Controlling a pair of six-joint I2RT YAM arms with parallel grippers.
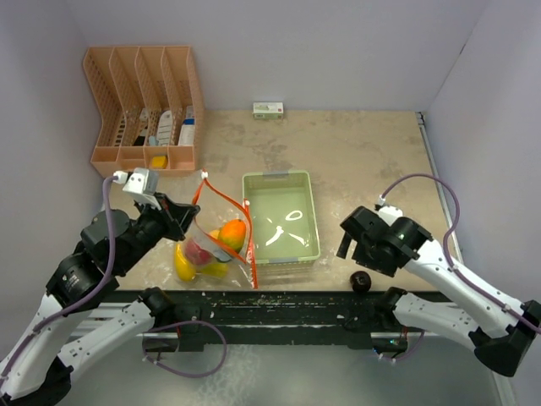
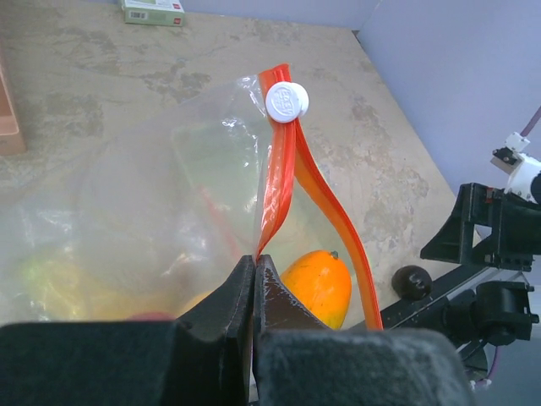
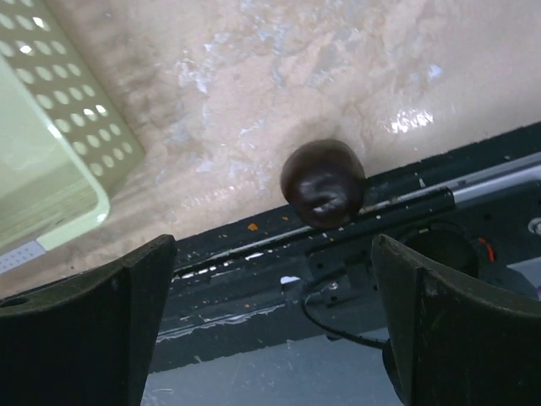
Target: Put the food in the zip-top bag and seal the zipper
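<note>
The clear zip top bag with orange zipper holds an orange papaya-like fruit, a red fruit and yellow pieces. My left gripper is shut at the bag's upper edge, pinching the thin plastic by the zipper. A dark round fruit lies outside the bag at the front right edge. My right gripper is open above and just behind it, nothing between its fingers.
A green bin stands right of the bag. A compartment rack with small items is at back left, a small box at the back. The right of the table is mostly clear.
</note>
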